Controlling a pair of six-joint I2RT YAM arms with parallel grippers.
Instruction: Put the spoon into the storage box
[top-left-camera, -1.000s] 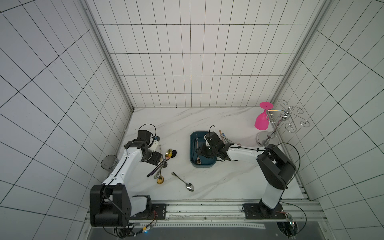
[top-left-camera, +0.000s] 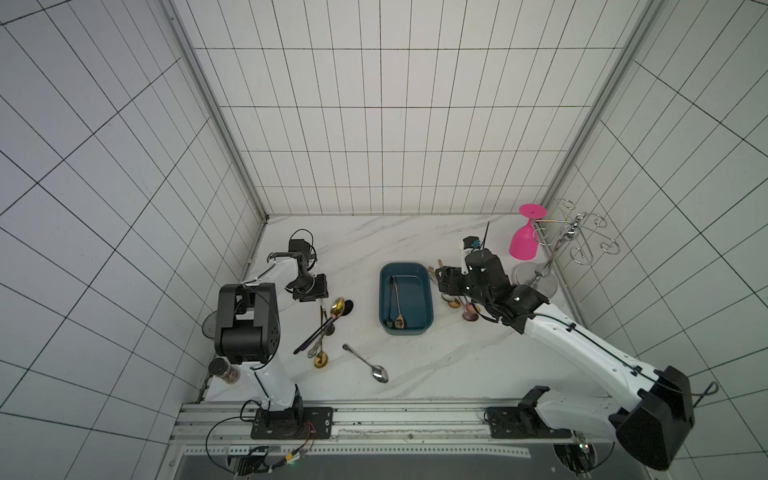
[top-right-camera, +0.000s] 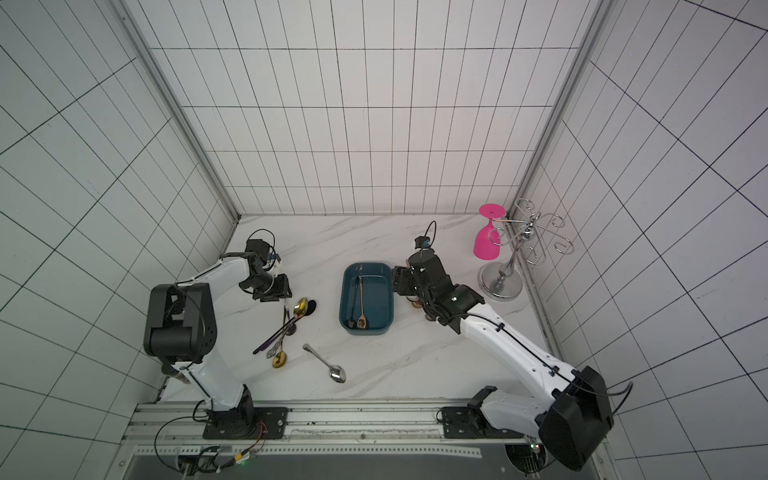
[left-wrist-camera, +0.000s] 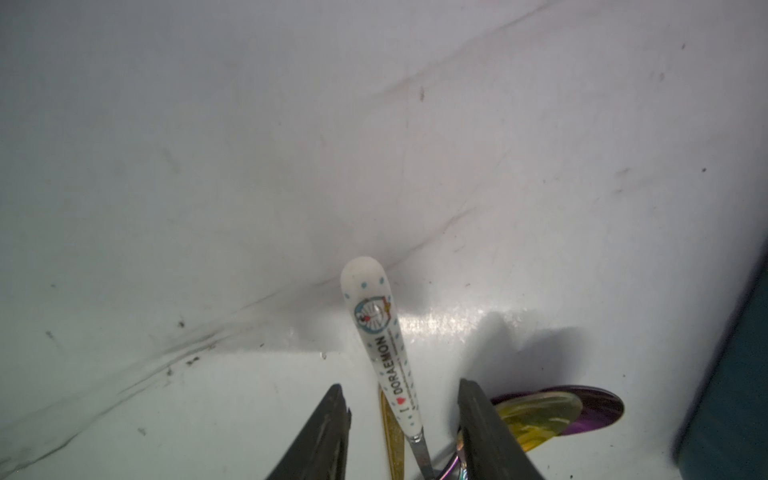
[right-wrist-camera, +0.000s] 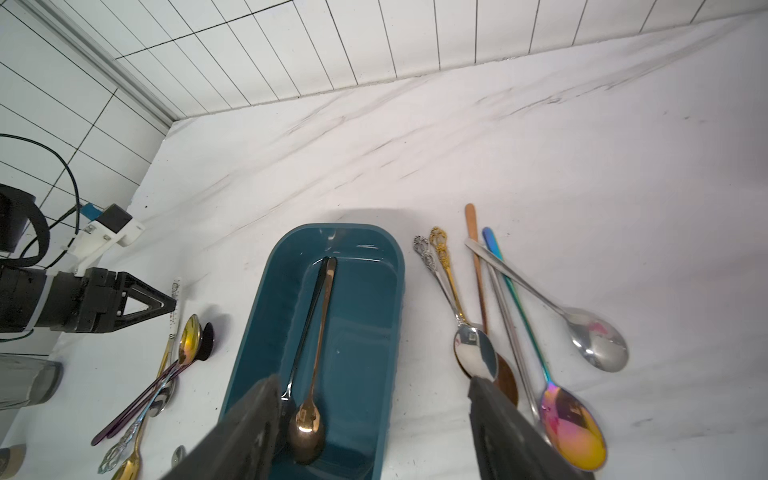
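The blue storage box (top-left-camera: 405, 280) holds two long spoons, a dark one and a copper one (right-wrist-camera: 308, 428). My left gripper, open and empty, hangs over a spoon with a white Doraemon handle (left-wrist-camera: 380, 344), among crossed gold, purple and silver spoons at the left. My right gripper is open over the box's right side, with nothing seen between its fingers. Right of the box lie several spoons, including a rainbow one (right-wrist-camera: 572, 428) and silver ones (right-wrist-camera: 600, 336). A single silver spoon (top-left-camera: 377, 372) lies at the front.
A pink upturned goblet (top-left-camera: 524, 240) and a metal stand (top-right-camera: 500, 284) stand at the back right. Glass jars (top-left-camera: 224, 369) stand at the far left. The back of the counter is otherwise clear.
My right gripper has risen and moved right from inside the box, uncovering it. My left gripper has moved back toward the rear, over the white-handled spoon.
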